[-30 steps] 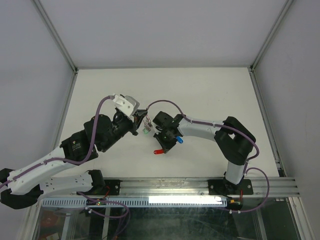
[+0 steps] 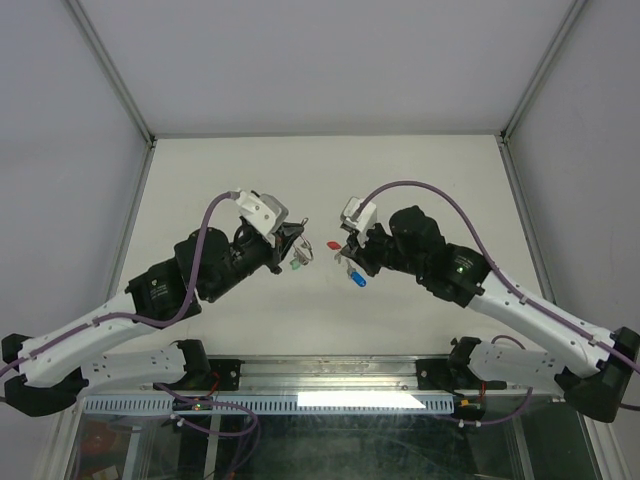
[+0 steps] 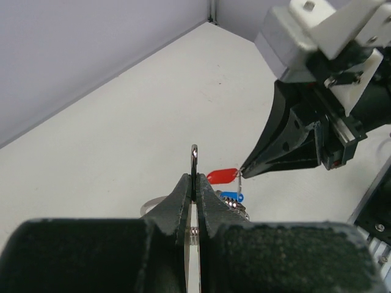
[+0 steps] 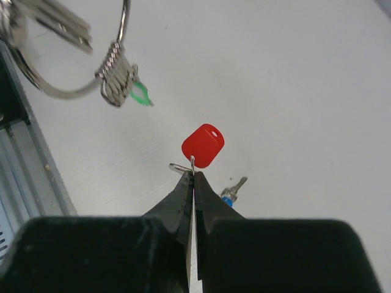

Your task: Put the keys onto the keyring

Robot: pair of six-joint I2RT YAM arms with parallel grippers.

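Observation:
My left gripper [image 2: 300, 228] is shut on a metal keyring; its coiled part [image 4: 113, 76] shows in the right wrist view. To the right, my right gripper is shut on the red key [image 4: 203, 145], whose red head points up and away from the fingertips. From the left wrist view, the red key [image 3: 222, 176] appears just beyond the ring, apart from it as far as I can tell. A green key [image 4: 141, 94] shows by the coils; whether it hangs on the ring I cannot tell. The blue key [image 2: 357, 278] lies on the table below the right gripper.
The white table [image 2: 230, 165] is clear at the back and along both sides. A metal rail [image 2: 330, 372] runs along its front edge. The two grippers are close together over the middle.
My right gripper has moved up and to the right in the top view, carrying the red key and turning it. My left gripper has shifted slightly right with the ring. The blue key stays put.

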